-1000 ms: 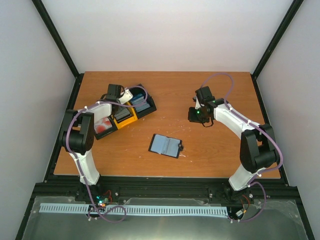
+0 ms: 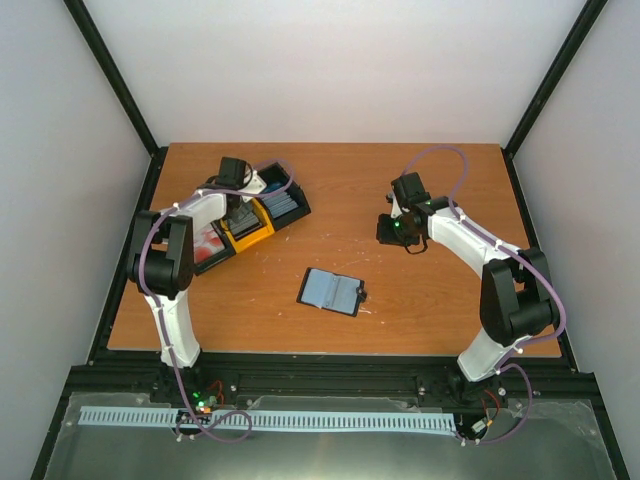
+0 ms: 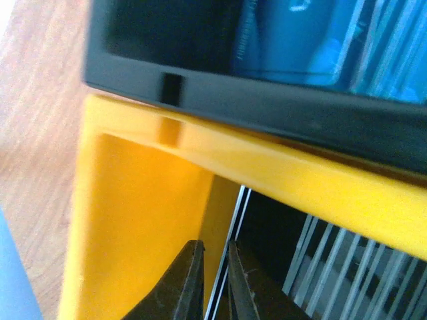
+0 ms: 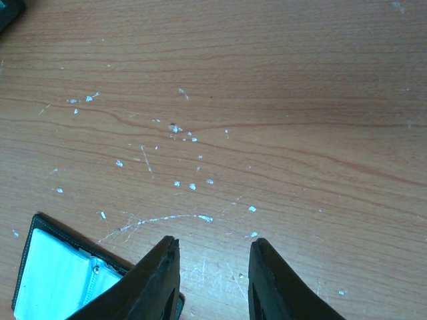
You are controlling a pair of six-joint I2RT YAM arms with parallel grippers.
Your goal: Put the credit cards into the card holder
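Note:
In the left wrist view my left gripper is down inside the yellow bin. Its fingers are close together, with the thin pale edge of a credit card running between them. More cards stand on edge further right in the same bin. The card holder, dark-rimmed with a blue-grey inside, lies spread flat on the table. Up and to the right of it, my right gripper stands open above bare wood. Part of the holder shows at that view's lower left.
A black bin with blue cards adjoins the yellow one at the back. Another dark bin holding something red and white sits at its front left. Bare table lies between the bins, the holder and the right arm.
The left arm's wrist has shifted slightly toward the back of the table over the bins. The right arm and the card holder look unmoved.

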